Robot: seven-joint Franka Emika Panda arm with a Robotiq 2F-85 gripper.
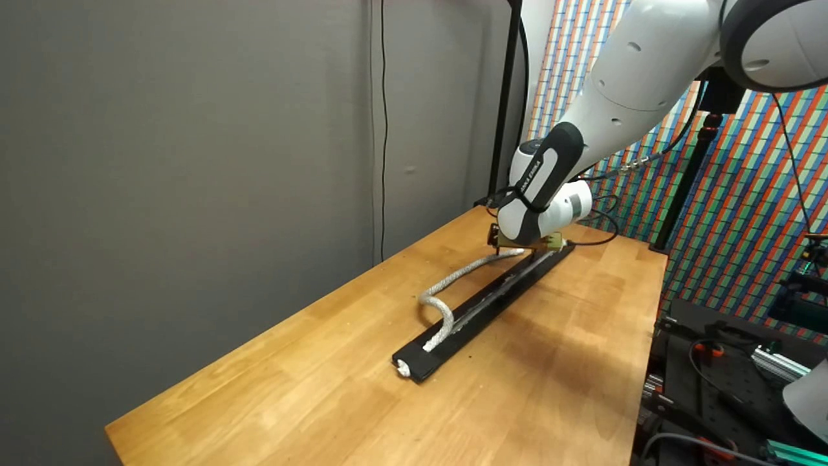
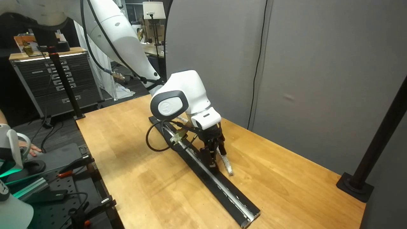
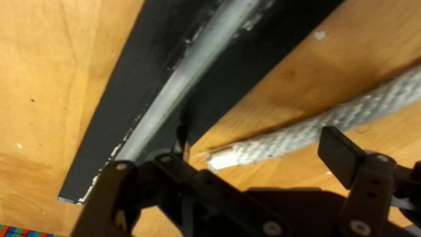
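Note:
A grey braided rope (image 1: 464, 272) runs from the near end of a long black grooved strip (image 1: 497, 298), bends, and lies out beside the strip on the table. Its pale free end (image 3: 225, 159) is near the strip's far part. My gripper stands open over this end, one finger (image 3: 181, 136) on the strip's side and the other finger (image 3: 335, 156) across the rope. Between the fingers, the rope shows below and looks ungripped. Part of the strip's groove (image 3: 169, 92) is bare. In exterior view 2 the gripper (image 2: 215, 158) hides part of the rope.
The wooden table (image 1: 310, 373) is otherwise clear around the strip. A grey wall panel (image 2: 324, 84) stands along one side, and a black post (image 2: 375, 149) rises at a table corner. A cable loop (image 2: 148, 137) hangs from the wrist over the strip.

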